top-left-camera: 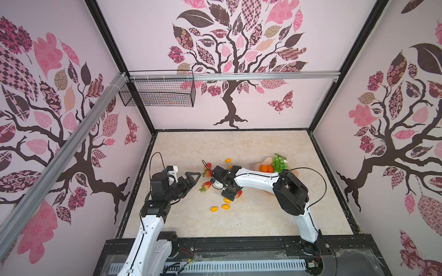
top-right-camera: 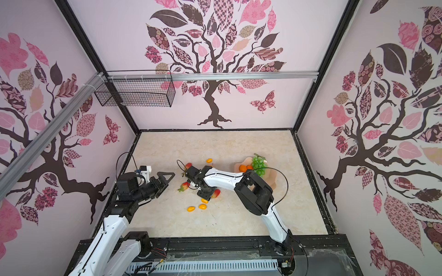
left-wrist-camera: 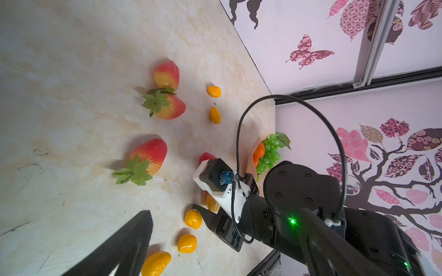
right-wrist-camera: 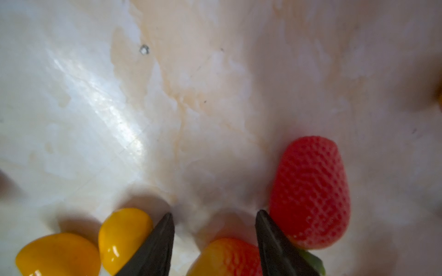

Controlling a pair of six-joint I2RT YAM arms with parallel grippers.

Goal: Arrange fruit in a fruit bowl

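In the right wrist view my right gripper is open, low over the table. A red-yellow strawberry [right-wrist-camera: 228,260] shows between its fingers; a red strawberry [right-wrist-camera: 310,193] lies just outside the right-hand finger. Yellow fruits [right-wrist-camera: 124,237] sit by the other finger. My left gripper stands open and empty at the left, its fingers wide apart. Ahead of it in the left wrist view are a single strawberry [left-wrist-camera: 149,156], two touching strawberries [left-wrist-camera: 168,106] and several small yellow fruits [left-wrist-camera: 187,243]. The pinkish fruit bowl [top-right-camera: 271,184] holds oranges [top-right-camera: 245,168] and green grapes [top-right-camera: 259,164].
The right arm [top-left-camera: 257,179] reaches across the table and partly covers the bowl. A wire basket [top-left-camera: 158,92] hangs at the back left, above the table. Clear table [top-left-camera: 184,142] lies along the back and at the front right.
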